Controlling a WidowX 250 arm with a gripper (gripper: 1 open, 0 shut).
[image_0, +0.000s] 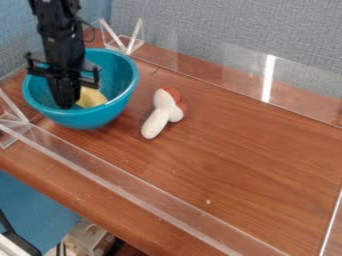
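Observation:
My black gripper (64, 88) reaches down into a teal bowl (91, 115) at the left of the camera view. A yellowish object (91, 97) lies in the bowl just right of the fingers. The fingertips are dark and partly behind the bowl's near wall; the gripper looks shut, with nothing clearly between its fingers. A white toy with an orange-red part (159, 115) lies on the wooden table (234, 170) to the right of the bowl.
A clear strip runs along the table's front edge and another barrier stands along the back. Wire-like white frames flank the bowl. The table's right is bare.

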